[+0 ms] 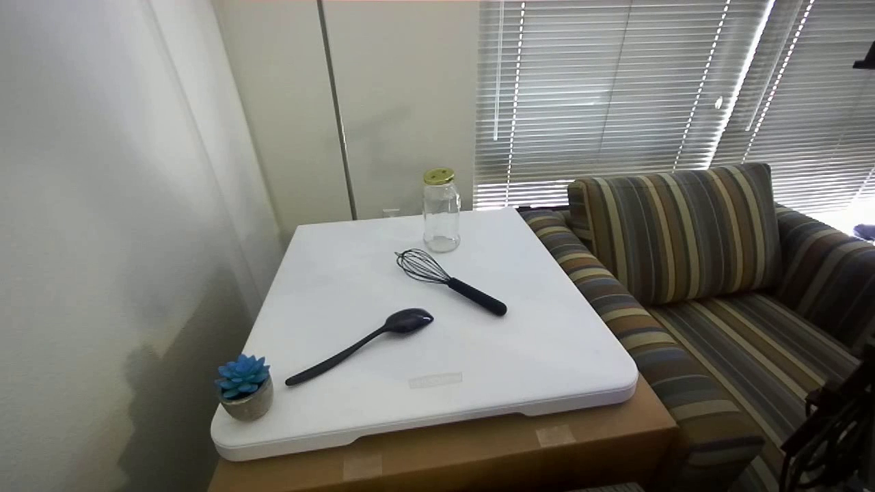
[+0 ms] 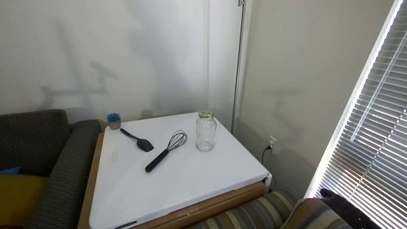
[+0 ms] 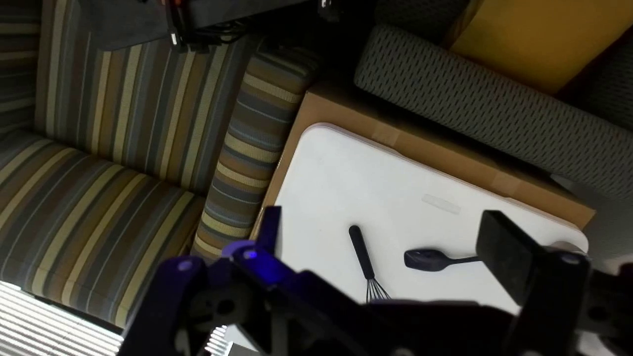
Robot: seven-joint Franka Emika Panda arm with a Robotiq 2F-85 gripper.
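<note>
My gripper is open in the wrist view, its two fingers wide apart and well above the white table, with nothing held between them. Below lies a black-handled whisk [image 1: 472, 292], its wires toward a clear glass jar [image 1: 441, 214]. The jar stands upright with its gold lid [image 1: 439, 176] on. A dark spoon [image 1: 407, 320] rests flat on the near left part of the table, apart from the whisk. In the wrist view, the gripper's right finger hides the end of the spoon [image 3: 428, 260], and the gripper body covers part of the whisk wires.
A blue succulent in a grey pot [image 1: 246, 393] stands at the table's near left corner. The white tabletop [image 1: 541, 361] has bare room at its front right. A striped armchair [image 1: 681, 328] adjoins the right side, and a wall [image 1: 106, 246] rises on the left.
</note>
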